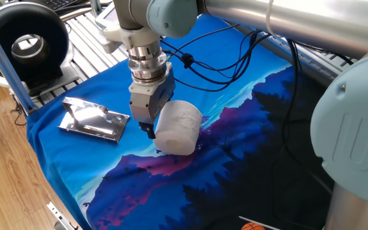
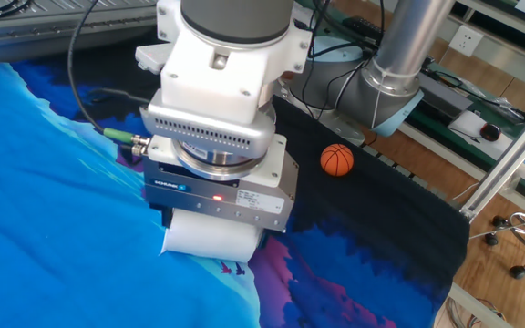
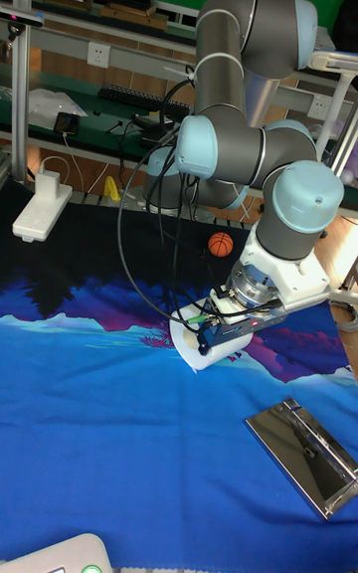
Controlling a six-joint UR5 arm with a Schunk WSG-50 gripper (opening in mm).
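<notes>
A white paper roll (image 1: 183, 125) lies on its side, its hollow end towards the camera in exterior view 1. My gripper (image 2: 213, 233) points down at it and is shut on it, the roll filling the width between the fingers in exterior view 2. One dark finger (image 1: 151, 132) shows at the roll's left end in exterior view 1; the far finger is mostly hidden. Exterior view 3 has the roll (image 3: 225, 351) partly behind the gripper body. Whether the roll touches the cloth or hangs just above it, I cannot tell.
A shiny metal plate with a raised handle (image 1: 94, 121) rests on the blue cloth (image 3: 95, 435), apart from the roll. A small orange basketball (image 2: 336, 159) sits on the dark part near the arm's base. Black cables (image 1: 219, 67) loop beside the arm. Much of the blue cloth is free.
</notes>
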